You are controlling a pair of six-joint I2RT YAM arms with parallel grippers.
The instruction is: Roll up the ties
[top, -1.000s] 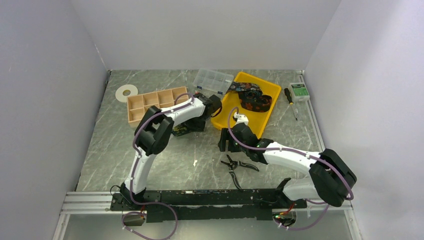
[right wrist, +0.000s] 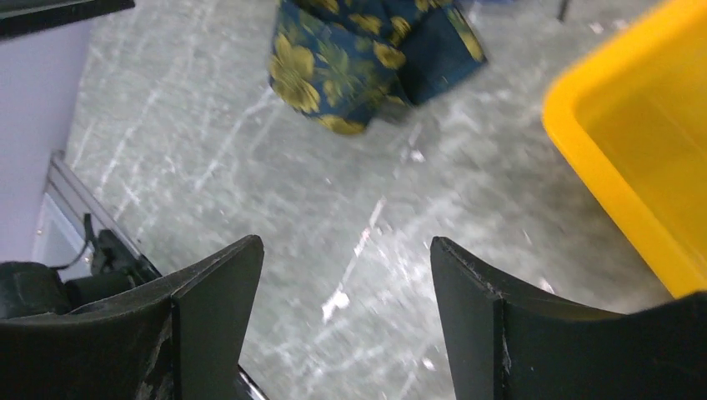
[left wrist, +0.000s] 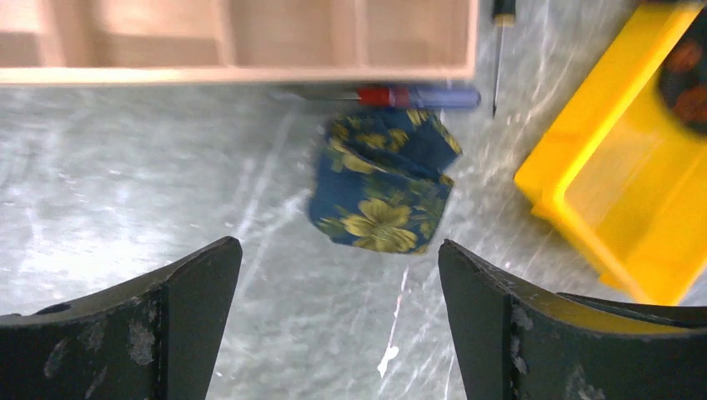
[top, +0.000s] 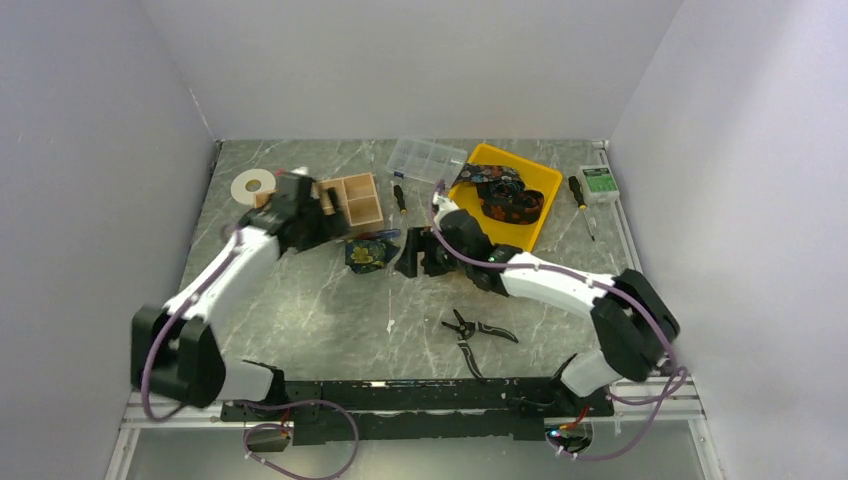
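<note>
A dark blue tie with yellow flowers [top: 367, 255] lies in a folded bundle on the table, just in front of the wooden organizer. It shows crumpled and flat in the left wrist view, where the tie [left wrist: 379, 196] has nothing holding it. My left gripper is open, set back from the tie over the left side of the table. My right gripper [top: 421, 252] hovers to the right of the bundle, its fingers apart and empty. Another tie, dark with red flowers [top: 512, 205], lies in the yellow tray [top: 537, 175].
A wooden organizer [top: 363, 209] and a blue-red screwdriver [left wrist: 421, 97] sit close behind the tie. Pruning shears [top: 466, 331] lie at the front. A clear plastic box [top: 427, 160] stands at the back. The front left table is clear.
My left arm has swung left, away from the tie, uncovering it. The right gripper has moved left and slightly back, closer to the tie.
</note>
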